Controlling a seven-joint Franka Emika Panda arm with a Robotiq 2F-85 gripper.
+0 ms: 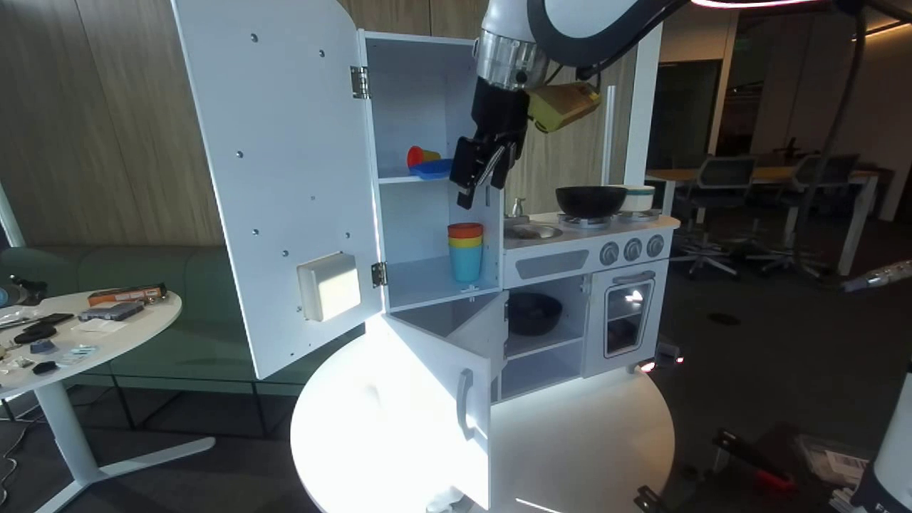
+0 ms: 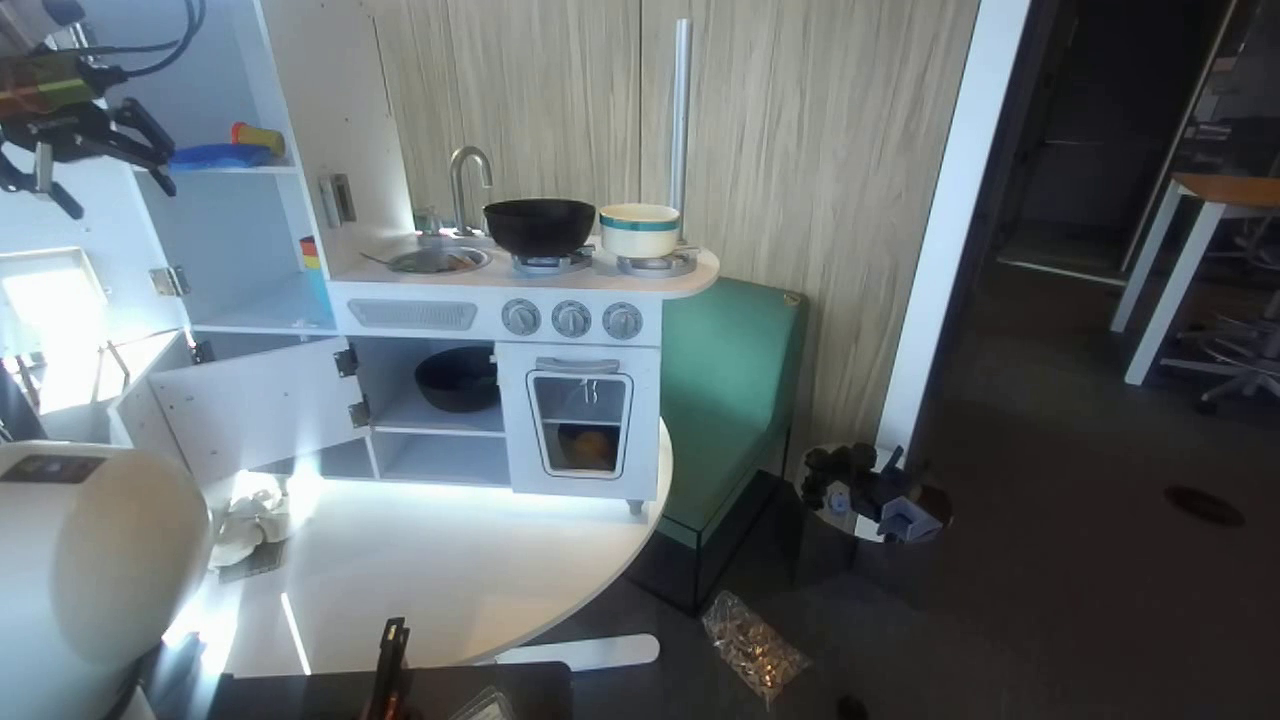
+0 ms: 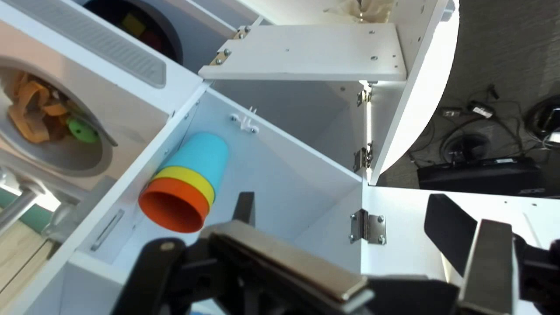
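In front of the tall white cabinet's open upper part, my gripper (image 1: 481, 189) hangs with its fingers apart and nothing between the fingers. A stack of cups (image 1: 466, 255), blue below with yellow and orange rims above, stands on the cabinet's lower shelf, below the gripper in exterior view 1. Seen from the wrist, the cup stack (image 3: 191, 173) lies left of the fingers and apart from them. On the shelf above are a blue dish (image 2: 222, 156) and a red and yellow cup (image 2: 260, 138) lying on its side; my gripper partly covers the dish in exterior view 1.
The tall cabinet door (image 1: 291, 171) and lower door (image 1: 453, 385) both stand open. Right of the cabinet are a sink (image 2: 438, 259), a black pan (image 2: 540, 226) and a cream pot (image 2: 639, 228). A black bowl (image 1: 534, 313) sits in the lower compartment.
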